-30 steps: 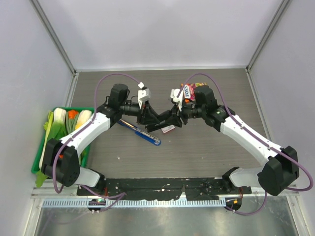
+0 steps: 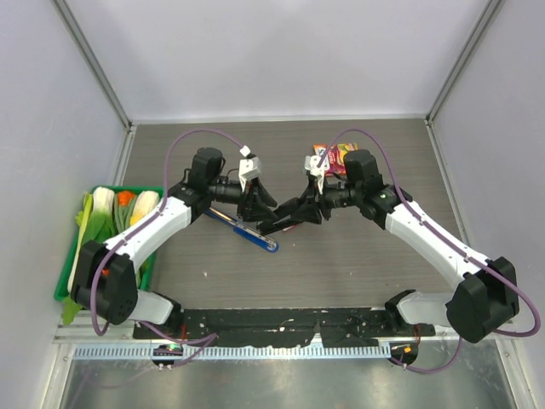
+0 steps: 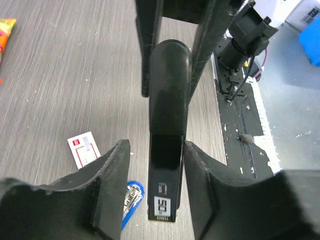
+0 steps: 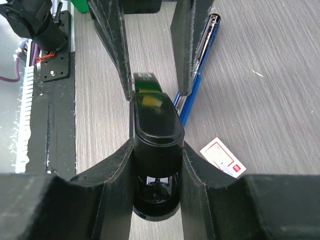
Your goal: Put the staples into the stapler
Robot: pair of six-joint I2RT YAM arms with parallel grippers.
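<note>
A black stapler (image 3: 165, 155) is held in the air between both arms at the top view's centre. My right gripper is shut on its rounded end. My left gripper stands part open around the stapler's other end, its fingers close to the body; contact is unclear. A blue staple strip holder or tool (image 4: 202, 55) lies on the table below, beneath the arms. A small white box with red print (image 4: 222, 156), perhaps the staples, lies beside it.
A green basket of toy vegetables (image 2: 72, 264) stands at the left. A red snack bag (image 2: 345, 153) lies at the back right. The front middle and right of the table are clear.
The right gripper has shifted slightly to the right with the stapler in the top view. The left arm has hardly moved.
</note>
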